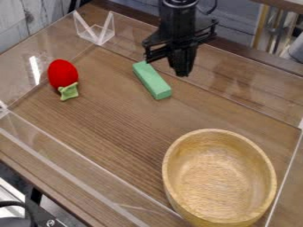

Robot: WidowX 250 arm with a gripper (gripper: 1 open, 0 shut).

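Observation:
My gripper [180, 55] is at the top centre of the camera view, raised over the back of the table, its fingers pointing down with nothing visible between them; it looks shut. Below and left of it a green block [151, 80] lies on the wooden table [130, 142], apart from the fingers.
A red object with a green top [63, 74] lies at the left. A clear wire-like or plastic item [92, 25] stands at the back left. A large tan bowl [219, 177] fills the front right. The back right of the table is clear.

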